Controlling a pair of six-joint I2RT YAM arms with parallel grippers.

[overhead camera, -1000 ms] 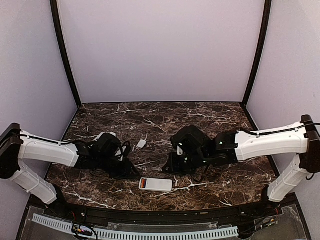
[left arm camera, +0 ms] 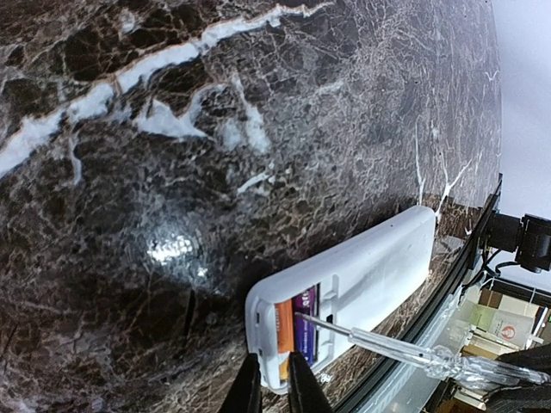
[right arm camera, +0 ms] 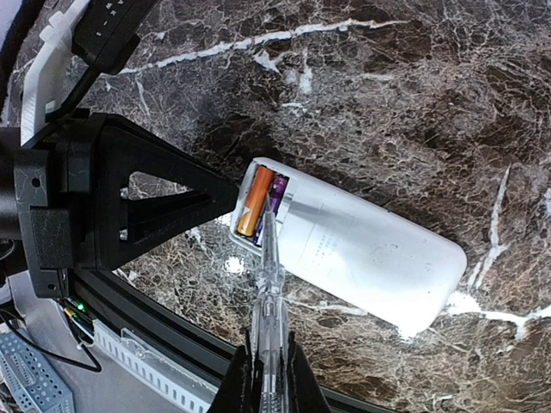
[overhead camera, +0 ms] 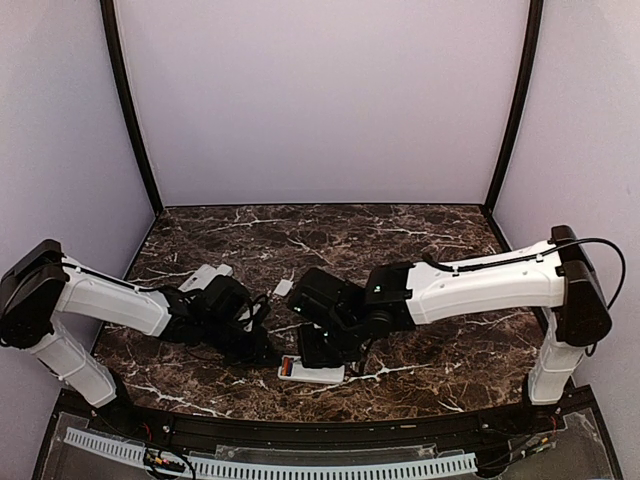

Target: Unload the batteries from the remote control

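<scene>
The white remote (overhead camera: 315,375) lies on the marble table with its battery bay open at the left end, holding an orange battery (right arm camera: 256,199) and a purple battery (right arm camera: 275,193). My right gripper is shut on a clear-handled screwdriver (left arm camera: 405,357), whose thin tip reaches onto the purple battery. My left gripper is at the bay's left end, fingertips beside the orange battery; how far apart they stand is hard to tell.
White pieces lie behind the left arm, and a small white piece (overhead camera: 283,288) sits mid-table. The back of the table is clear. The front rail runs close below the remote.
My right gripper has moved left and over the remote, bringing the screwdriver tip to the battery bay. The left gripper has shifted slightly right toward the remote.
</scene>
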